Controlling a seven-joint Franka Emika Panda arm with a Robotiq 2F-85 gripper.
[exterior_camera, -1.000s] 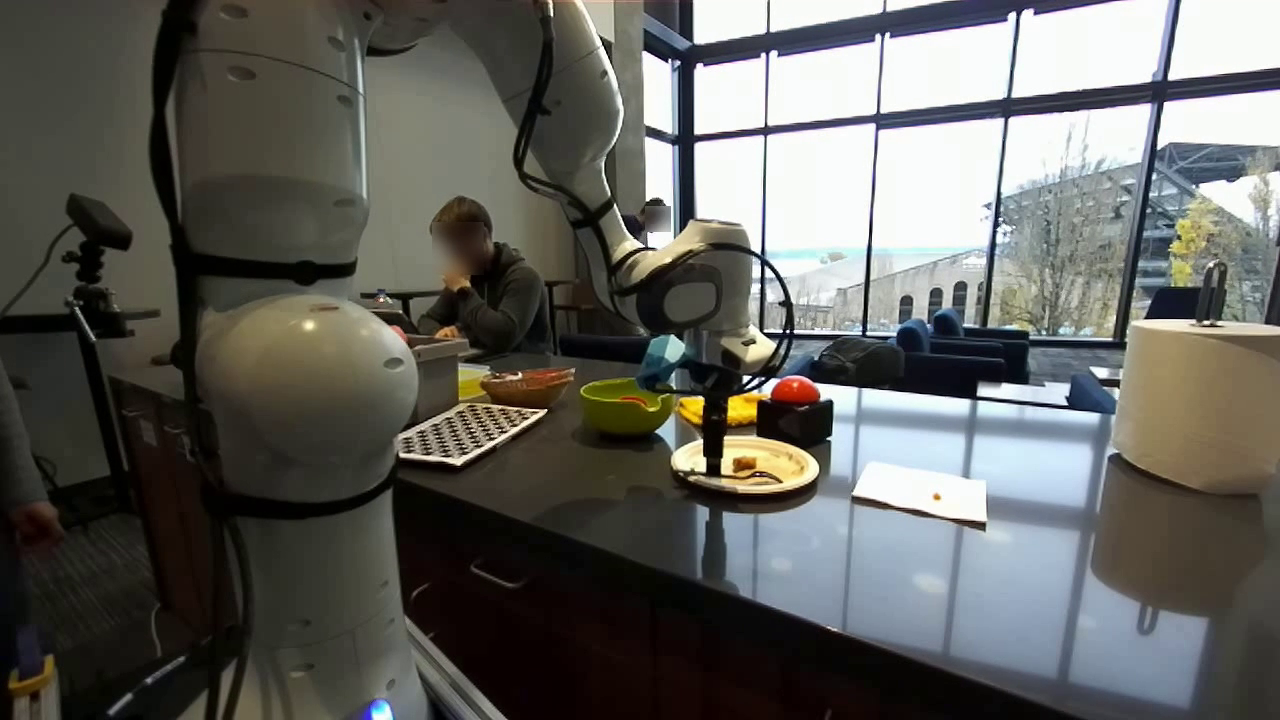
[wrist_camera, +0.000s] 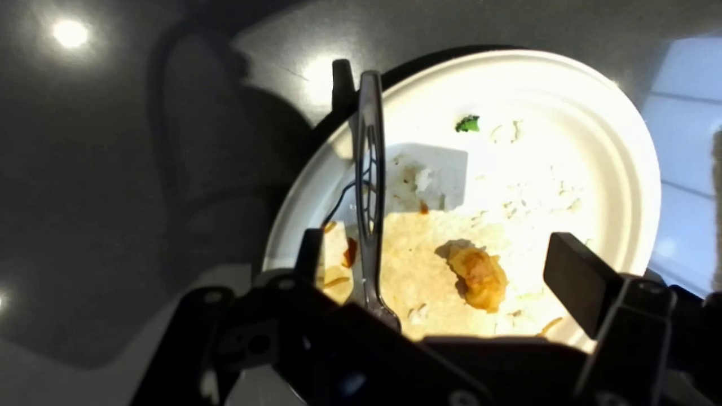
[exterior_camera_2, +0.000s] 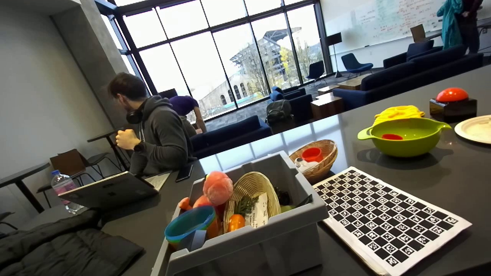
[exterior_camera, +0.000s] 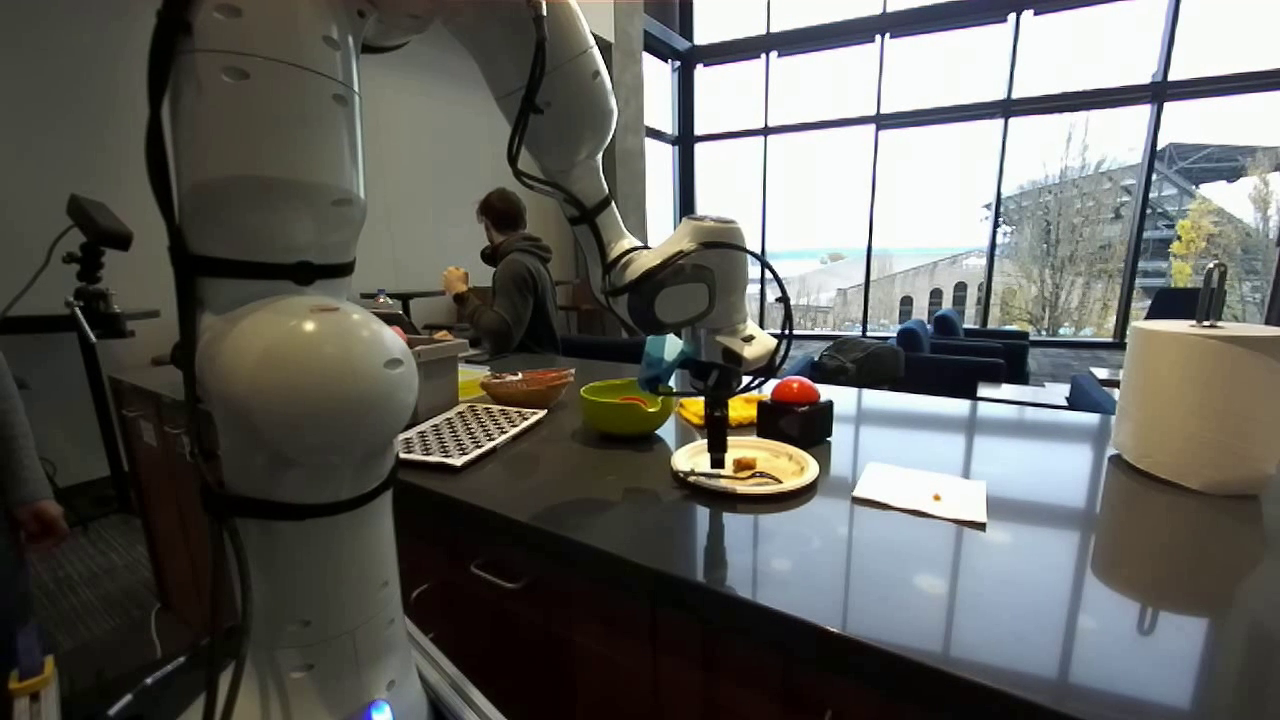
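Note:
My gripper is open over the paper plate [wrist_camera: 626, 155], with one finger [wrist_camera: 309, 256] at the left and the other [wrist_camera: 575, 281] at the right. A dark fork [wrist_camera: 370, 196] runs across the plate's left part, between the fingers and closer to the left one; its lower end is hidden by the gripper. A browned food piece [wrist_camera: 479, 278] lies on the plate between the fingers, with a green scrap [wrist_camera: 467, 123] and crumbs farther up. Seen from outside, the gripper [exterior_camera: 717, 458] points straight down at the plate [exterior_camera: 801, 476].
Behind the plate stand a red button on a black box [exterior_camera: 794, 422] and a yellow cloth [exterior_camera: 738, 410]. A green bowl [exterior_camera: 624, 408] is to the left. On the right lie a napkin [exterior_camera: 894, 494] and a paper-towel roll [exterior_camera: 1200, 402], with clear counter in front.
My gripper has risen very slightly and shifted a touch to the right over the plate. The seated person in the background has turned away. The plate has stayed put.

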